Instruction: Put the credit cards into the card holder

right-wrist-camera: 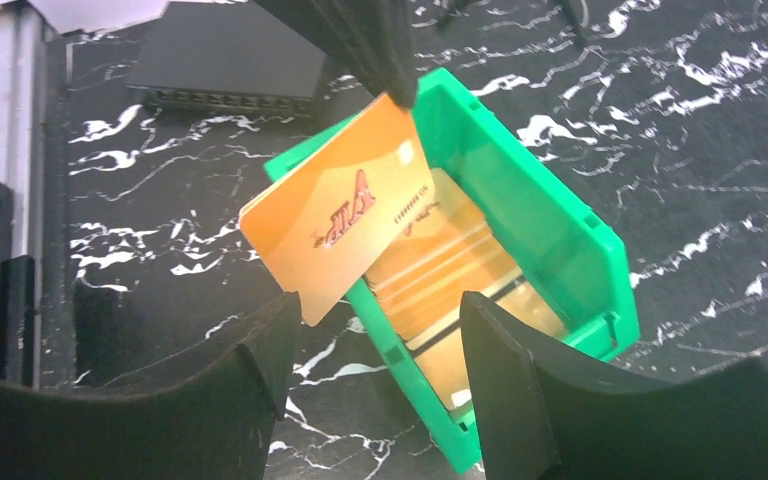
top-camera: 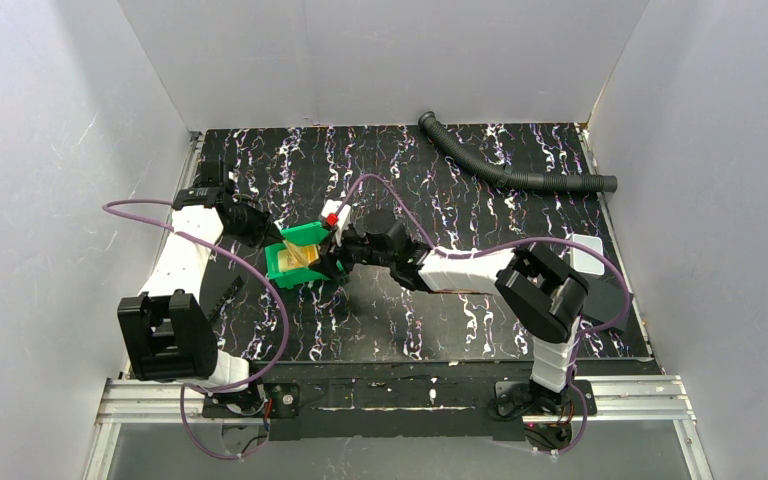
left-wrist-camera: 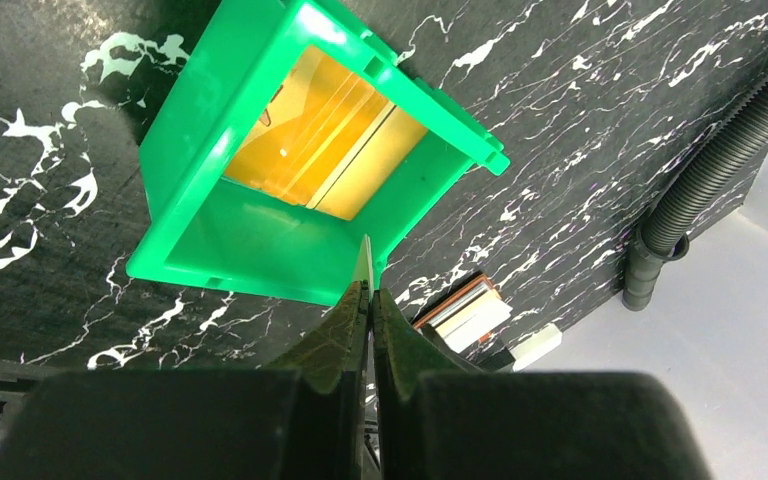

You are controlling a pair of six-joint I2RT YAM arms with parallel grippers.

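My left gripper (top-camera: 280,238) is shut on one corner of an orange card, which hangs tilted over the green box; the left wrist view shows this card edge-on. More orange cards (left-wrist-camera: 310,130) lie inside the box. My right gripper is open near the card's lower edge, its fingers (right-wrist-camera: 270,350) apart and nothing gripped between them. The brown card holder (left-wrist-camera: 488,283), with pale and orange contents, appears beyond the left fingertips; the right arm hides most of it in the top view.
A ribbed black hose (top-camera: 505,180) lies at the back right. A black box (top-camera: 222,290) sits beside the left arm, and a white item (top-camera: 587,254) lies far right. Purple cables hang over both arms. Back middle of the table is clear.
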